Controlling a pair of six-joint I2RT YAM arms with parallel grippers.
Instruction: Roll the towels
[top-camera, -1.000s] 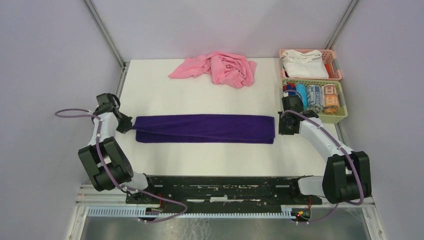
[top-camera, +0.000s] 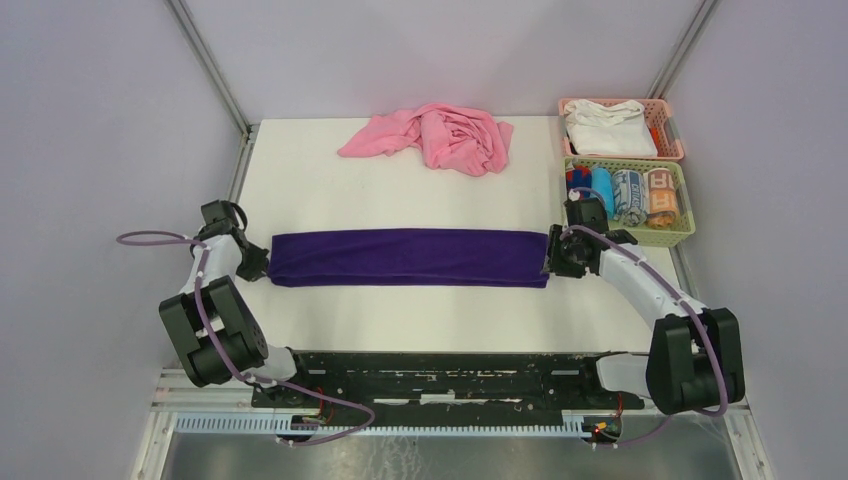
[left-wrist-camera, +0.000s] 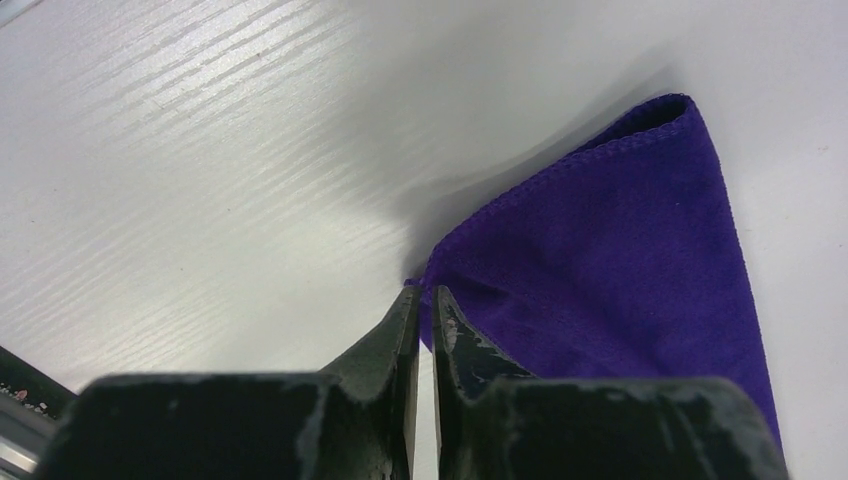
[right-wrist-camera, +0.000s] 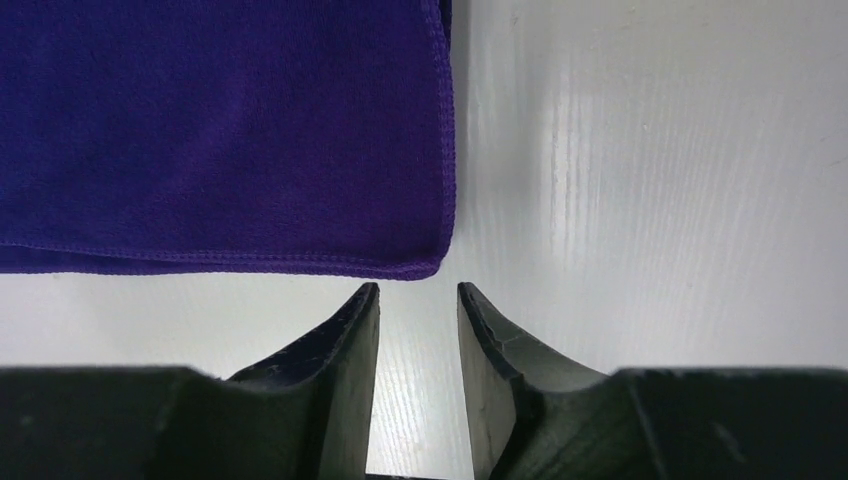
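Observation:
A purple towel (top-camera: 408, 256) lies folded in a long strip across the white table. At its left end my left gripper (top-camera: 262, 264) is shut on the towel's edge; in the left wrist view the fingertips (left-wrist-camera: 448, 305) pinch that edge at a small tucked bit. My right gripper (top-camera: 550, 262) is at the towel's right end; in the right wrist view its parted fingers stand just off the towel's corner (right-wrist-camera: 425, 262), with bare table between them.
A pink towel (top-camera: 440, 140) lies heaped at the back. At the back right stand a pink basket (top-camera: 676, 140) with white towels and a green basket (top-camera: 680, 215) with several rolled towels. The front of the table is clear.
My left gripper has moved toward the front, carrying the towel's left edge down along the strip. My right gripper has shifted slightly at the right end.

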